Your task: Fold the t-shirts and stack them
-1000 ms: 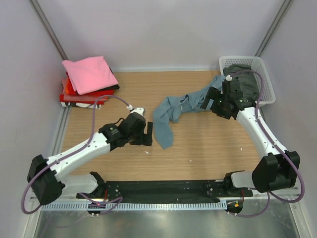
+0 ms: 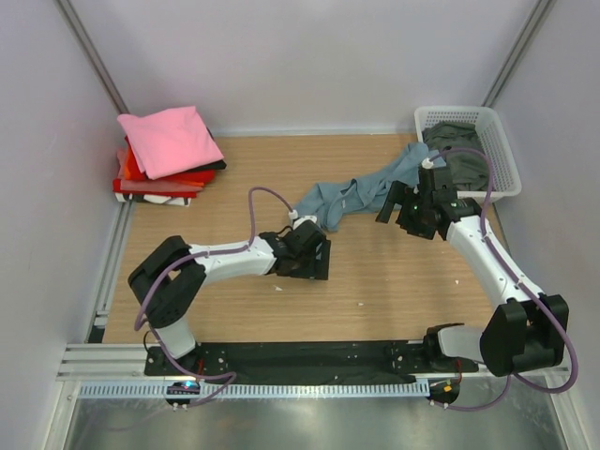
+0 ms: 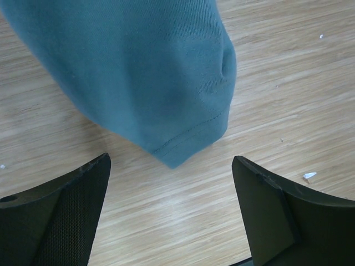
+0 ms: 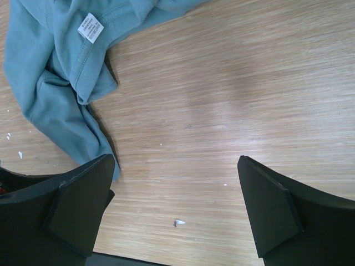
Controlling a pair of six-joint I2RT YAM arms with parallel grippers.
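Note:
A blue shirt (image 2: pixel 352 194) lies crumpled across the middle of the table, stretching from the basket toward the left gripper. In the left wrist view one narrow end of the blue shirt (image 3: pixel 166 83) reaches down between the spread fingers of my left gripper, which is open. My right gripper is open over bare wood beside the shirt; in the right wrist view a white tag (image 4: pixel 90 27) shows on the cloth. A stack of folded shirts, pink (image 2: pixel 171 141) on top of red and others, sits at the back left.
A white basket (image 2: pixel 506 159) with dark green cloth (image 2: pixel 455 141) in it stands at the back right. Bare table (image 2: pixel 375 291) lies in front of the shirt. The left gripper's edge shows at the left of the right wrist view.
My left gripper has moved right, from beside the shirt's lower end to over it. My right gripper has shifted only slightly. The shirt looks unmoved.

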